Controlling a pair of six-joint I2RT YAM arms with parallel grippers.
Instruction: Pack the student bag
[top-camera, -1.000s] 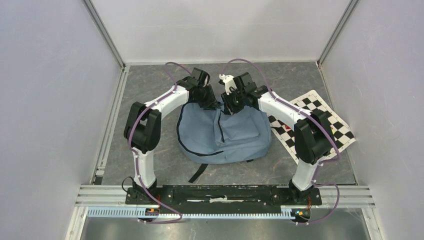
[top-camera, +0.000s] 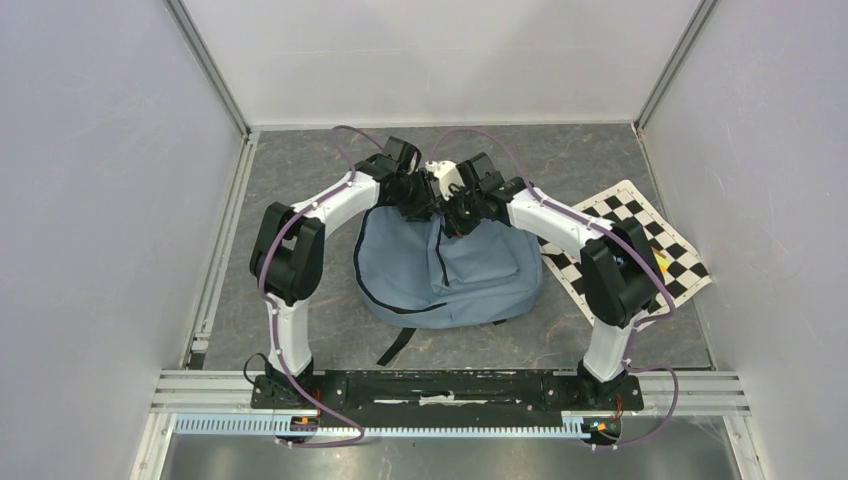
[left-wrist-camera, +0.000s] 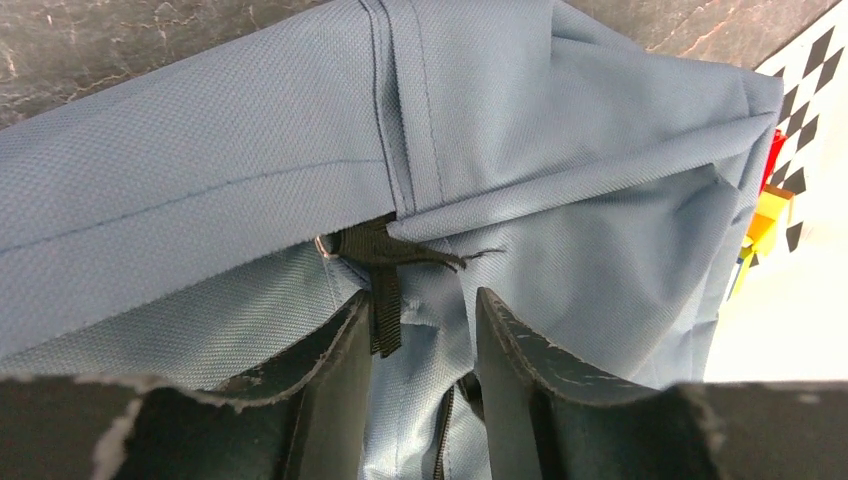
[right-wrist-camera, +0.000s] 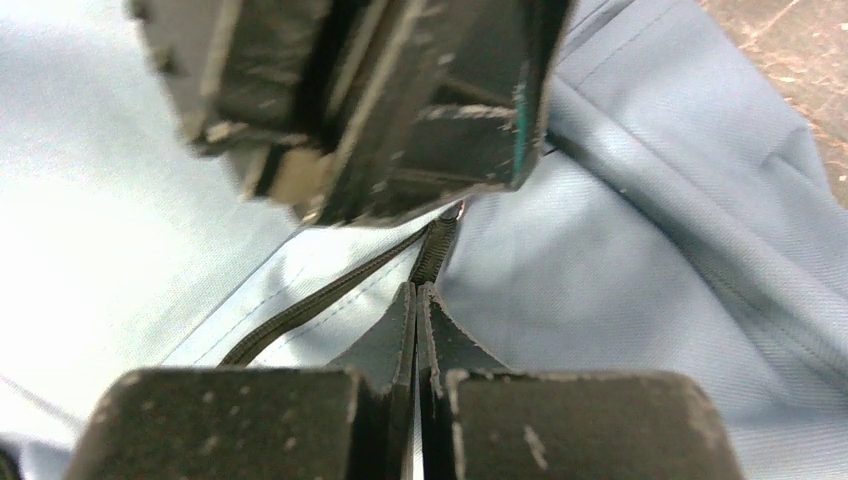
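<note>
The grey-blue bag (top-camera: 400, 270) lies on the floor with black zippers along its openings. In the left wrist view, my left gripper stands open over the bag's top; a black fabric loop (left-wrist-camera: 386, 262) lies ahead of the fingertips, not gripped. My right gripper is shut, its tips at the lower end of a black zipper pull (right-wrist-camera: 437, 245). Whether the end of that pull sits between the tips is hard to tell. The zipper (right-wrist-camera: 320, 300) runs down to the left from it.
A black-and-white checkered board (top-camera: 625, 200) lies to the right, carrying small coloured items such as a yellow piece (left-wrist-camera: 768, 222). The two grippers are very close together, the left one's body crossing the right wrist view. Floor is free left of the bag.
My right gripper has moved slightly left and down toward the zipper over the last second. The left arm and the bag have barely moved.
</note>
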